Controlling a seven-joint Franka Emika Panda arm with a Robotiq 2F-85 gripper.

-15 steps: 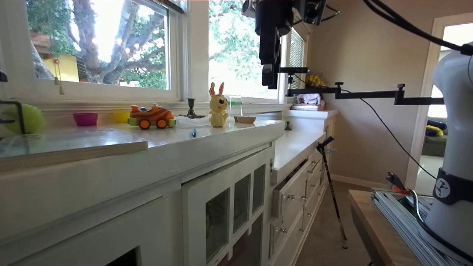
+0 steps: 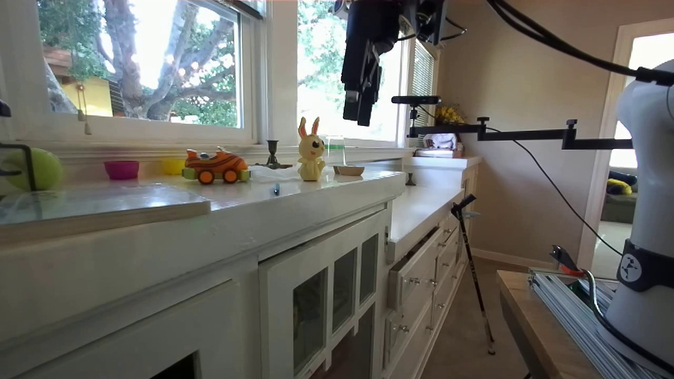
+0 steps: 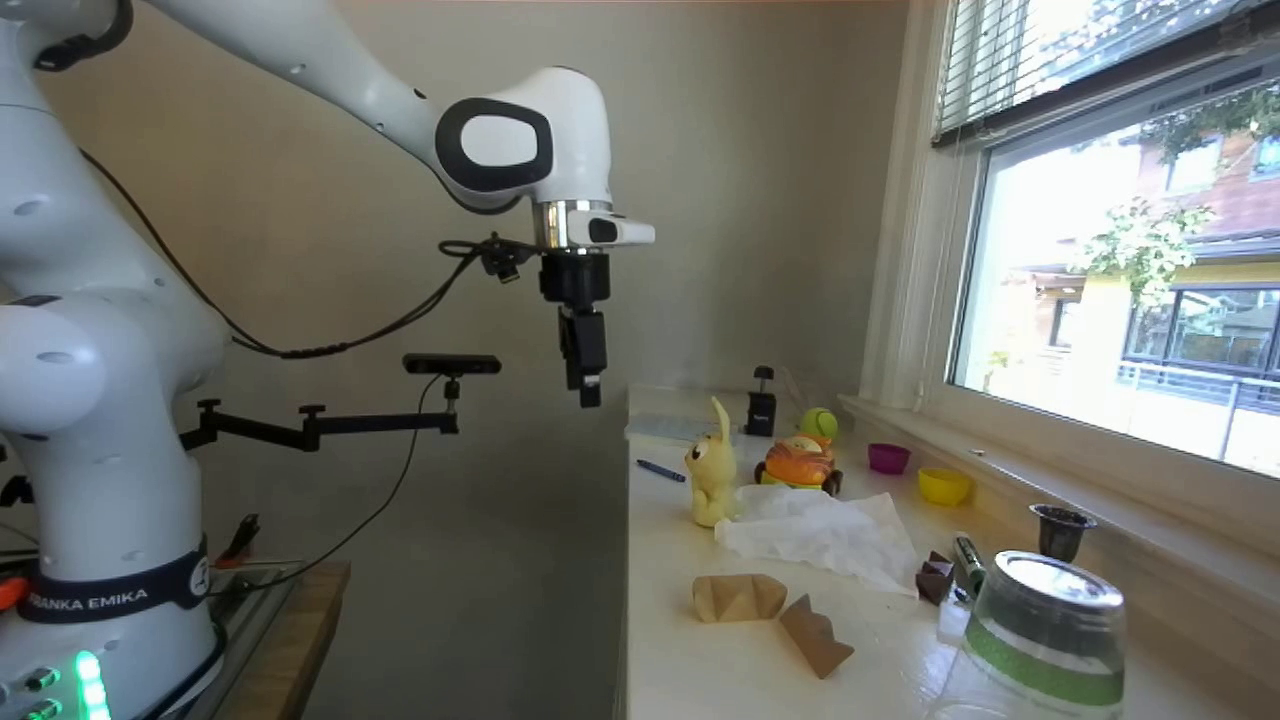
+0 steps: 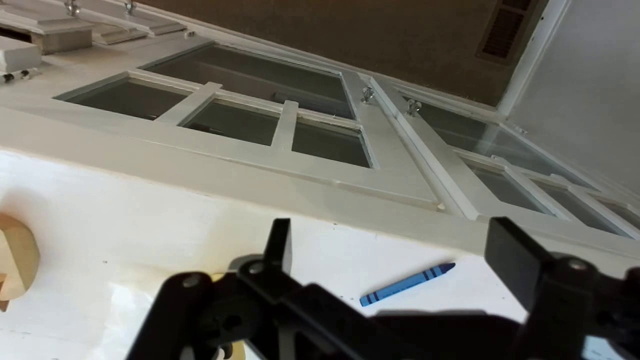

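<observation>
My gripper hangs in the air above the counter's front edge. In the wrist view its two black fingers stand wide apart with nothing held between them. Below and between them a blue crayon (image 4: pixel 408 284) lies flat on the white counter (image 4: pixel 336 252). Exterior view 2 shows the same crayon (image 3: pixel 660 470) near the counter's front edge, left of a yellow bunny figure (image 3: pixel 713 474). The bunny stands upright; in the wrist view the gripper covers most of it.
Behind the bunny is an orange toy car (image 3: pixel 799 461), and to the bunny's right is crumpled white paper (image 3: pixel 828 534). Tan folded pieces (image 3: pixel 738 598), a purple cup (image 3: pixel 889 457), a yellow cup (image 3: pixel 944 485) and a clear upturned cup (image 3: pixel 1041 636) stand farther along. Cabinet doors (image 4: pixel 234 120) drop below the edge.
In exterior view 1 my gripper has moved left, and it looks more tilted than before. The things on the counter have not moved.
</observation>
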